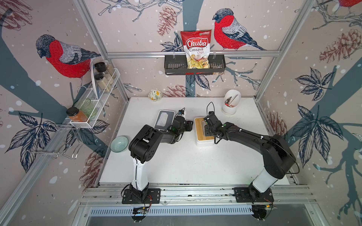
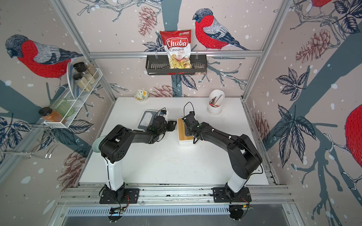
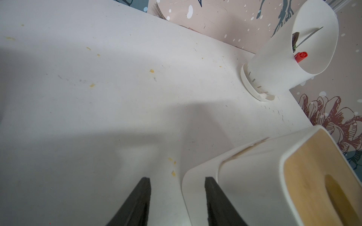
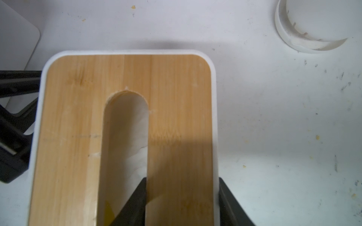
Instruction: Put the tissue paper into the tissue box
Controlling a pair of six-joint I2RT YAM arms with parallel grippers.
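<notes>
A white tissue box with a bamboo lid (image 4: 181,98) stands mid-table. Through the lid's slot, wrinkled white material (image 4: 130,150) shows, with a yellow patch low down. My right gripper is over the box and part open, one finger at the slot and the other just outside the right rim, the lid strip between them. How firmly they touch cannot be told. My left gripper stands part open left of the box, nothing between its fingers; the box's white side (image 3: 256,180) is close to its right finger. No separate tissue paper can be made out clearly.
Left of the box, partly under my left arm, lies a grey container (image 1: 170,113) with a white patch inside. A white utensil holder (image 1: 230,101) stands back right, a patterned bowl (image 1: 155,95) back left, a green bowl (image 1: 119,143) at left. The front table is clear.
</notes>
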